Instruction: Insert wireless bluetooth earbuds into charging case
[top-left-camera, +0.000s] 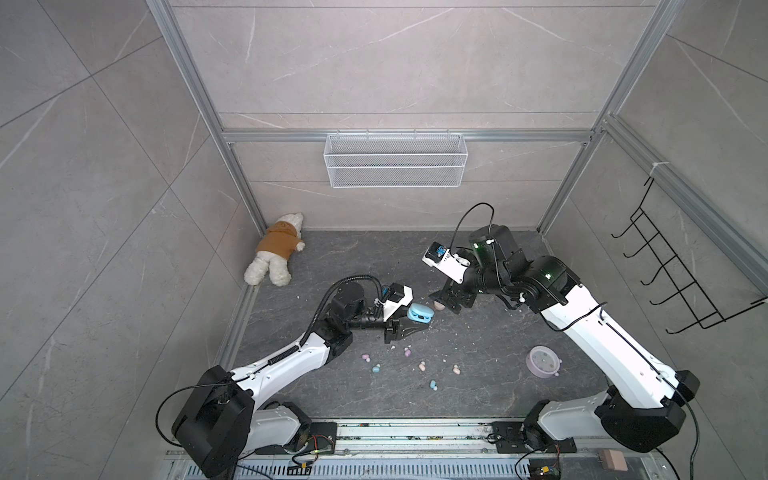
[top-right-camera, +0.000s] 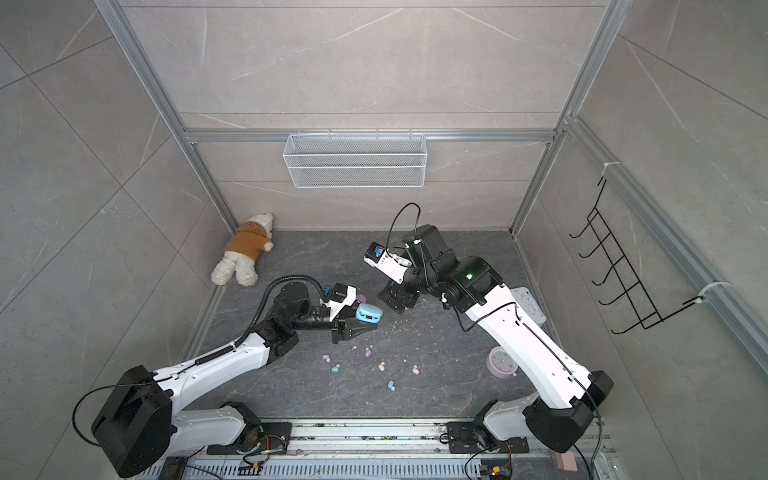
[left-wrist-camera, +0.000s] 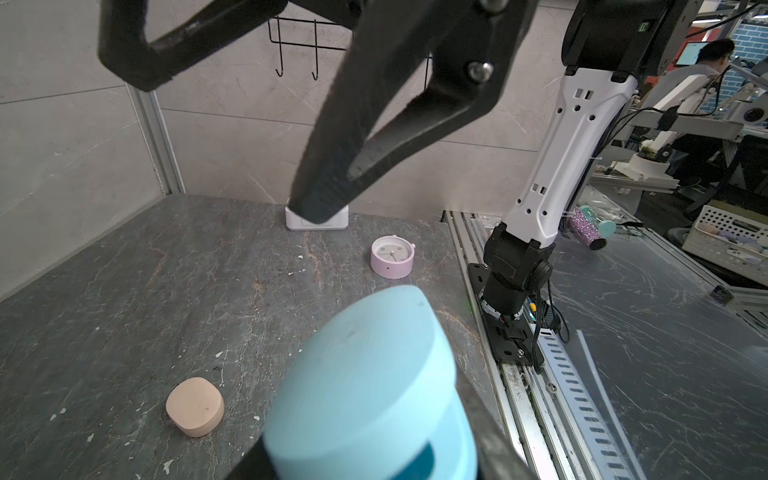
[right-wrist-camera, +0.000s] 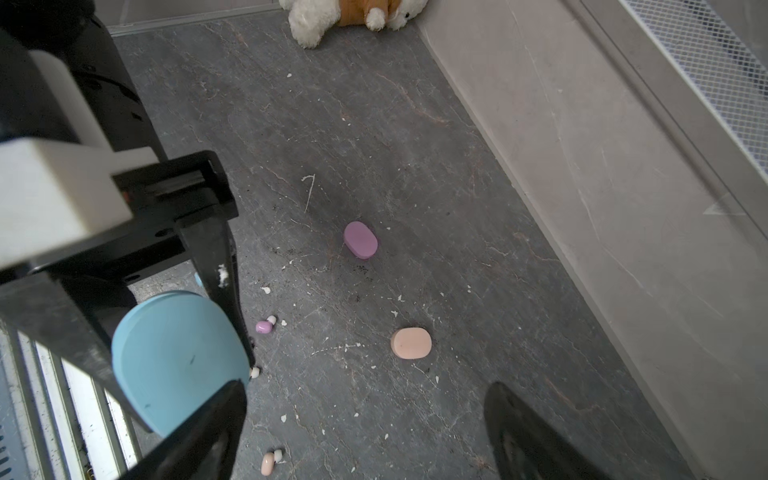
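Note:
A light-blue earbud case (top-left-camera: 420, 313) is held in my left gripper (top-left-camera: 408, 322); in the left wrist view its top fills the bottom middle (left-wrist-camera: 360, 376), and whether the lid is raised is unclear. My right gripper (top-left-camera: 448, 300) is open, up and to the right of the case, apart from it, with nothing between its blurred fingers in the right wrist view (right-wrist-camera: 364, 420). Small earbuds in pink (top-right-camera: 381, 365), blue (top-right-camera: 391, 385) and purple (right-wrist-camera: 264, 326) lie scattered on the grey floor. A purple case (right-wrist-camera: 360, 240) and a peach case (right-wrist-camera: 412, 342) lie behind.
A teddy bear (top-left-camera: 276, 249) lies at the back left. A round pink container (top-left-camera: 544, 361) is at the front right, with a white box (top-right-camera: 527, 301) behind it. A wire basket (top-left-camera: 395, 160) hangs on the back wall, a black hook rack (top-left-camera: 680, 280) on the right wall.

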